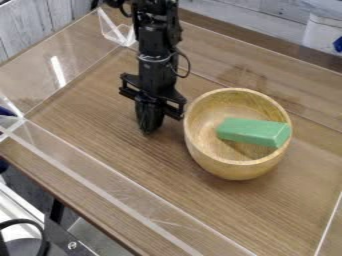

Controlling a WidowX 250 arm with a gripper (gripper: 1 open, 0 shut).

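The black robot arm hangs from the top of the view, its gripper (pixel 150 120) low over the wooden table, left of a round wooden bowl (pixel 214 160). Its fingertips are dark and small, and nothing shows between them; it looks shut. A green block (pixel 261 132) lies in the bowl, tilted toward its right side.
The wooden table (pixel 107 180) is clear to the left and in front. A white wall stands at the back right, and clear plastic shows at the left edge. A black cable lies at the lower left corner.
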